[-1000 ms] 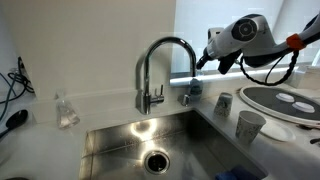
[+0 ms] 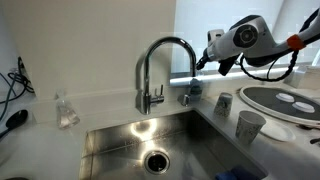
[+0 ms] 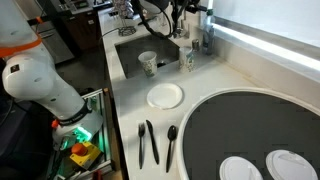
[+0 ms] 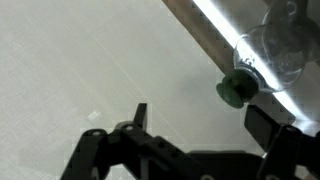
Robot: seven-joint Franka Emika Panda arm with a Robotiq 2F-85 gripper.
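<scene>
My gripper [image 2: 205,60] hangs in the air to the right of the tall faucet [image 2: 147,75], above the counter behind the sink. In the wrist view its two fingers [image 4: 138,118] stand wide apart, so the gripper is open with nothing between them. A clear bottle-like object with a dark green end [image 4: 235,88] shows beyond the right finger, beside a bright metallic strip. A small bottle [image 2: 192,92] stands near the faucet, below my gripper; whether it is the same object I cannot tell.
The steel sink [image 2: 112,140] lies open in front of the faucet. On the right counter stand a grey cup [image 2: 249,126] and a smaller cup [image 2: 223,103]. A white plate [image 3: 165,96], cutlery [image 3: 153,143] and a large dark round tray [image 3: 255,130] spread beyond them.
</scene>
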